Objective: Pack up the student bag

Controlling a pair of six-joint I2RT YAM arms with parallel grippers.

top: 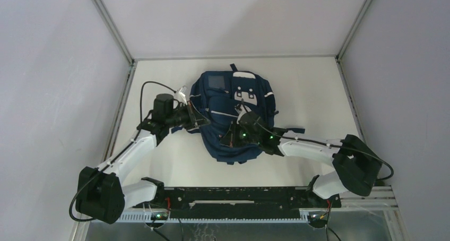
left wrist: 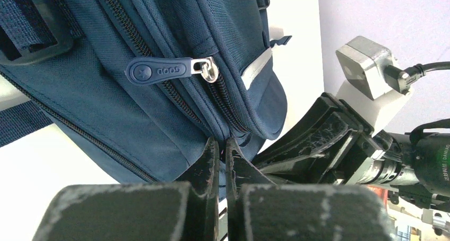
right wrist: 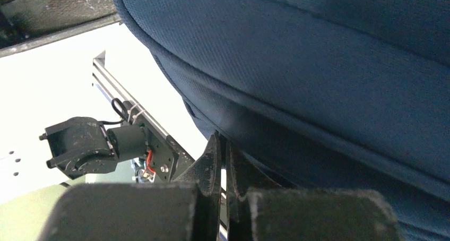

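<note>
A navy backpack with white patches lies on the white table. My left gripper is at its lower left side; in the left wrist view the shut left fingertips sit against zipper seams, below a navy zipper pull. Whether fabric is pinched there I cannot tell. My right gripper is over the lower middle of the bag. In the right wrist view its fingertips are shut against the fabric edge, and nothing clearly shows between them.
Bare table lies to the right of and around the bag. Walls enclose the sides and back, and a black rail runs along the front edge.
</note>
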